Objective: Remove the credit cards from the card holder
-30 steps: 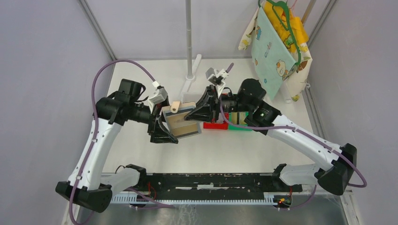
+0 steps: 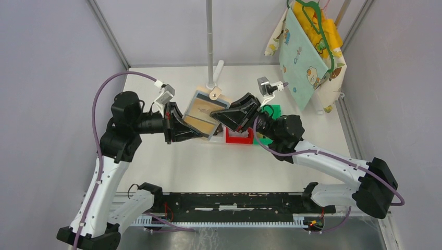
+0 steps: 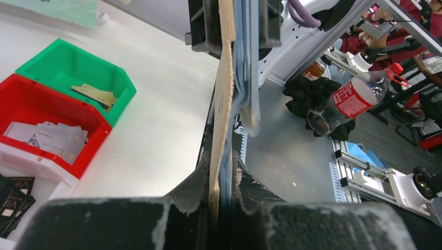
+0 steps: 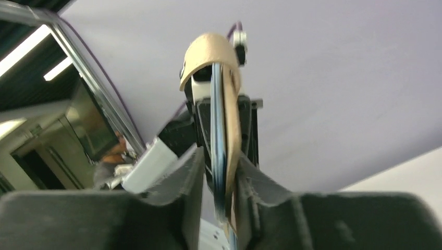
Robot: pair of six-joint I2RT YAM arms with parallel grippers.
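Observation:
A tan card holder with clear, bluish sleeves (image 2: 202, 112) is raised between my grippers in the top view. My left gripper (image 2: 190, 130) is shut on its lower left edge; in the left wrist view the holder (image 3: 225, 104) stands edge-on between the fingers. My right gripper (image 2: 219, 114) is at the holder's upper right. In the right wrist view the holder (image 4: 226, 135) runs down between that gripper's fingers; whether they grip it is unclear. Its tan tab (image 4: 207, 44) curls over at the top.
A red bin (image 3: 96, 136) with cards and a green bin (image 3: 113, 70) stand on the white table (image 2: 172, 166) beneath. Black cards (image 3: 13, 205) lie beside the red bin. A fabric organizer (image 2: 305, 62) hangs at the back right; the front of the table is clear.
The holder has tilted and risen toward the back since a second ago. My left gripper has moved with it and closed on its edge; my right gripper has shifted right.

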